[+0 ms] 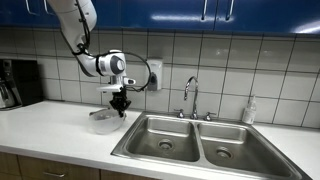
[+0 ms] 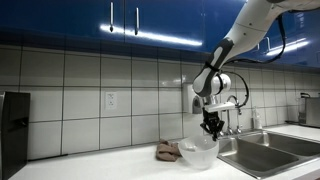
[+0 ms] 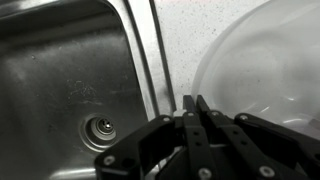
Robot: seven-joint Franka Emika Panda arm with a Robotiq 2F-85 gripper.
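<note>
A clear, translucent bowl (image 1: 104, 124) is at the counter's edge, left of the sink. In the second exterior view the bowl (image 2: 198, 153) looks somewhat tilted; whether its base touches the counter I cannot tell. My gripper (image 1: 120, 108) is at the sink-side rim, shut on it. From the wrist, the bowl (image 3: 268, 62) fills the upper right, and the fingertips of my gripper meet at its near edge. The dark gripper body hides the lower part of the bowl there.
The double steel sink (image 1: 124, 147) is immediately right of the bowl, with a faucet (image 1: 194, 92) behind it. A brown cloth (image 2: 166, 151) lies beside the bowl. A soap bottle (image 1: 249, 110) stands at the back right. The counter's left side is largely clear.
</note>
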